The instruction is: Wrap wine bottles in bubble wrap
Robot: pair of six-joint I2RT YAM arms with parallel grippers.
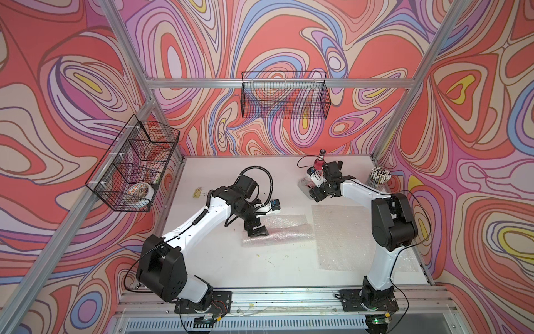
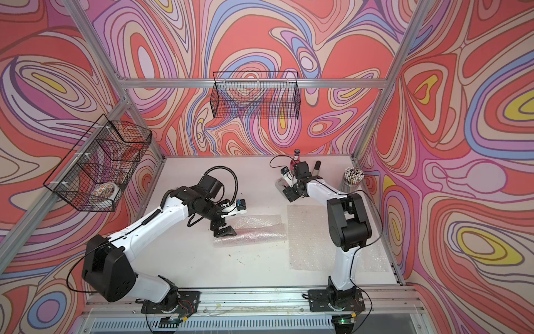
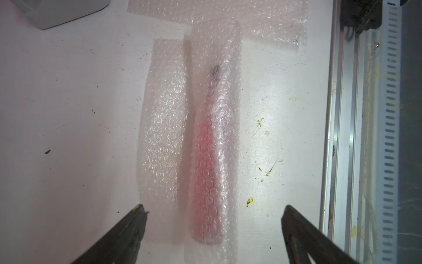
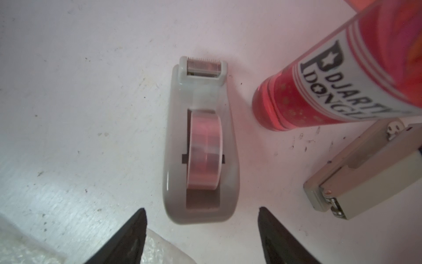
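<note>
A pink bottle lies rolled in bubble wrap [image 3: 206, 167] on the table, below my left gripper [image 1: 258, 220], which is open in the left wrist view [image 3: 211, 220]. A grey tape dispenser [image 4: 178, 132] sits under my right gripper, whose fingers are apart with nothing gripped. An upright bottle of red liquid [image 4: 299, 92] stands beside the dispenser, with a grey stapler [image 4: 360, 171] to its right.
A spare bubble-wrap sheet [image 1: 350, 245] covers the front right of the table. A holder of sticks [image 1: 380, 181] stands at the back right. Wire baskets [image 1: 285, 103] hang on the frame. The left back of the table is mostly clear.
</note>
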